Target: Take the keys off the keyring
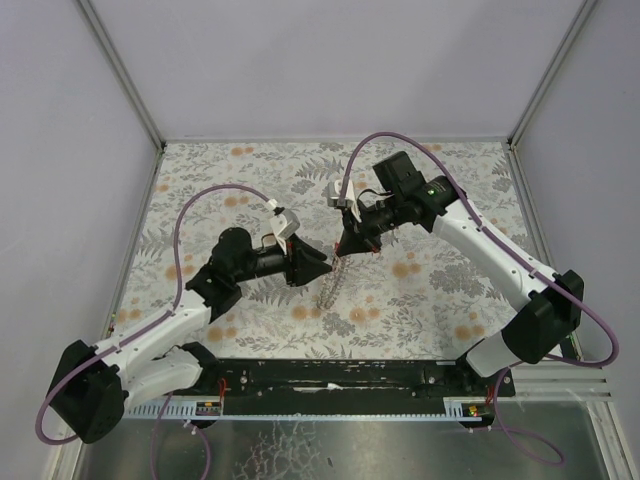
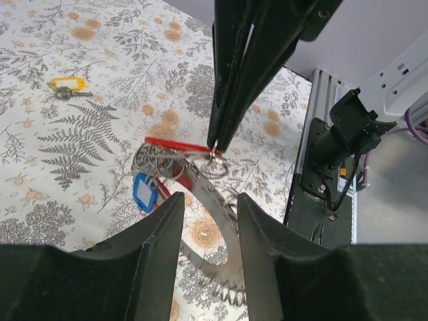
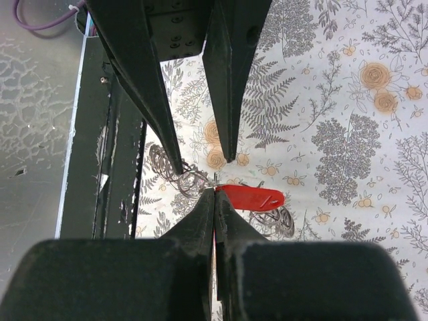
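Above the table, my right gripper is shut on the thin metal of the keyring (image 2: 212,162). From it hangs a silver metal chain, with a red tag on the ring. My left gripper stands open just below, its fingers spread to either side of the hanging chain and nothing clamped between them. Beside the chain shows a blue tag (image 2: 142,194); whether it hangs from the ring I cannot tell. On the table lies a loose key (image 2: 65,93) by a yellow tag (image 2: 72,83).
The patterned table (image 1: 440,310) is mostly clear around both arms. Its front edge has a dark rail (image 1: 330,385). The two grippers are very near each other over the middle.
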